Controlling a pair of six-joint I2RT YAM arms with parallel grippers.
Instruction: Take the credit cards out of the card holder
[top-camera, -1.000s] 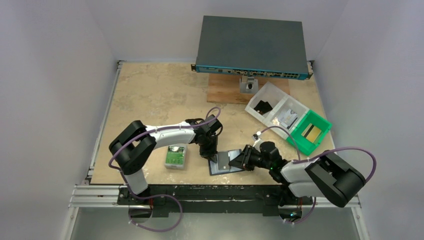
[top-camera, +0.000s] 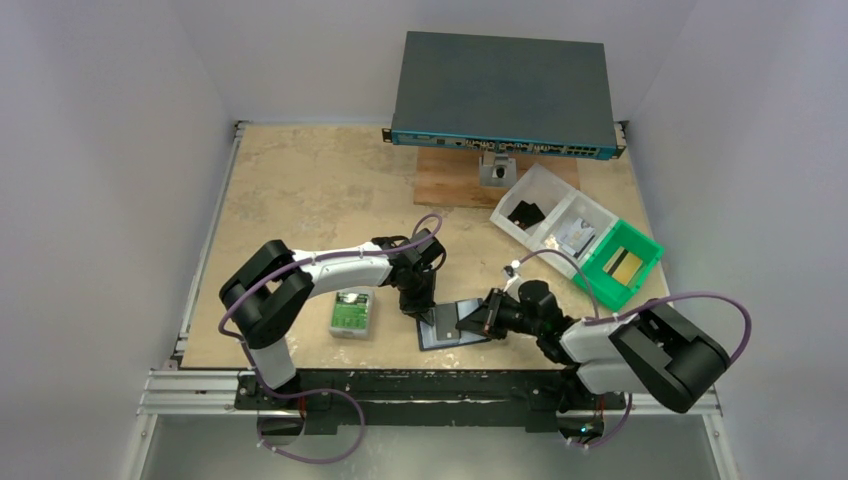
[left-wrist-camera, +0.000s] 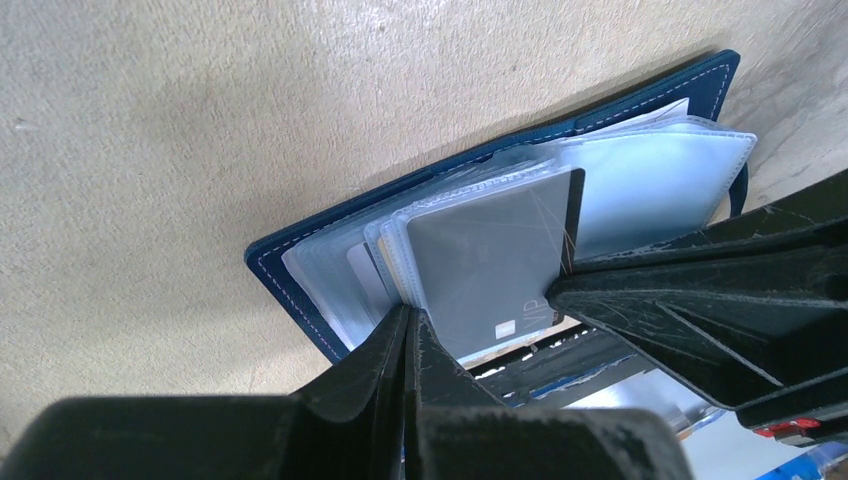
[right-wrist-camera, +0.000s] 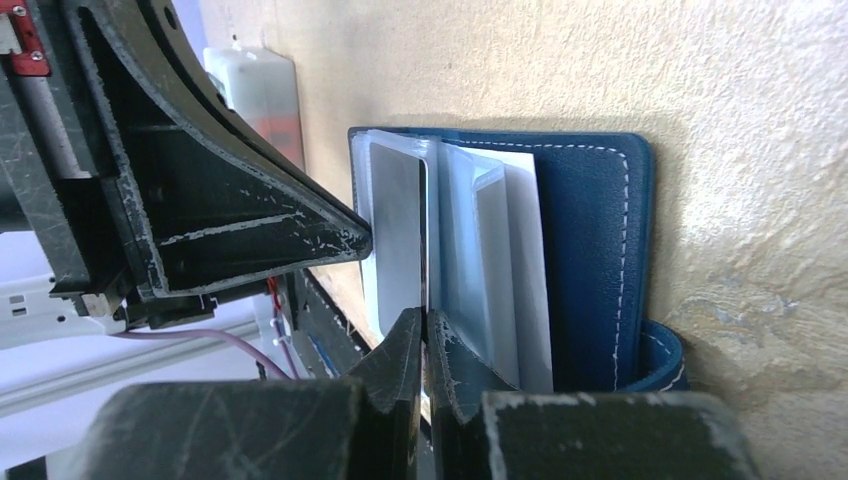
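Note:
The navy card holder (top-camera: 445, 323) lies open at the table's front, between both grippers, with clear sleeves (left-wrist-camera: 640, 180). A dark card shows inside one sleeve; in the right wrist view that sleeve (right-wrist-camera: 395, 220) stands at the holder's left. My left gripper is shut, its tips at the sleeves' edge beside the dark card. My right gripper is shut, its tips at the edge of the card's sleeve from the other side; nothing is between them.
A clear box (top-camera: 350, 314) with green content is left of the holder. White compartment bins (top-camera: 548, 226) and a green bin (top-camera: 636, 247) stand at the right. A dark rack unit (top-camera: 500, 85) is at the back. The table's back left is clear.
Both arms and the card holder stay almost still; my right gripper has shifted very slightly at the holder. Its fingers closed at the edge of the dark card's sleeve but missed the card and hold nothing.

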